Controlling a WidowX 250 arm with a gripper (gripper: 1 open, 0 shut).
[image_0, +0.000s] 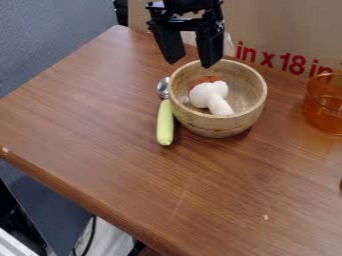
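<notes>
My gripper (190, 52) hangs open at the top centre, just above the back of a wooden bowl (234, 123), its two black fingers wide apart with nothing between them. Inside the bowl lie a white mushroom-like object (211, 97) and a small orange-red item (201, 81), partly hidden. Left of the bowl, a spoon with a pale green handle (166, 124) lies on the wooden table (107, 160), its metal head toward the back.
An orange translucent container (322, 105) stands right of the bowl. A cardboard box (294, 40) is behind. The table's left and front area is clear, with its edge at the left.
</notes>
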